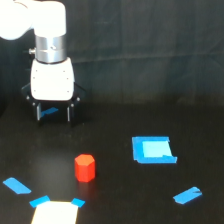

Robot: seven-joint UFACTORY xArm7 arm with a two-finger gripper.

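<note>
The white arm's gripper (54, 115) hangs at the upper left over the dark table, its two dark fingers apart with nothing seen between them. A red hexagonal block (85, 168) stands on the table below and to the right of it.
A pale square edged in blue tape (154, 149) is at the right. A cream square (54, 213) with blue tape lies at the bottom left, cut by the frame. Loose blue tape strips (17, 186) lie on the table. The middle is clear.
</note>
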